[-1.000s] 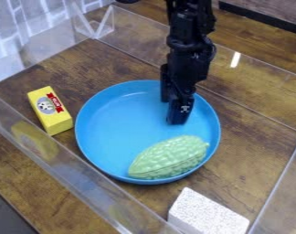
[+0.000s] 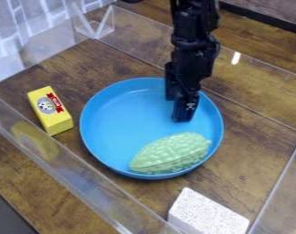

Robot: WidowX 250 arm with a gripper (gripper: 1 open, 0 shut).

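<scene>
The black robot gripper (image 2: 184, 96) reaches down from the top into the back right part of a blue bowl (image 2: 120, 123), its tips low near the inside. Whether its dark fingers are open or shut is hard to make out. A pale green bumpy vegetable, like a bitter melon (image 2: 169, 154), lies at the front right of the bowl, apart from the gripper.
A yellow box (image 2: 50, 111) with a label lies left of the bowl, and a white block (image 2: 206, 217) at the front right. Clear walls surround the wooden surface (image 2: 248, 132), which is bare to the right and back left.
The bowl has shifted slightly right, the vegetable with it. The gripper has moved very little.
</scene>
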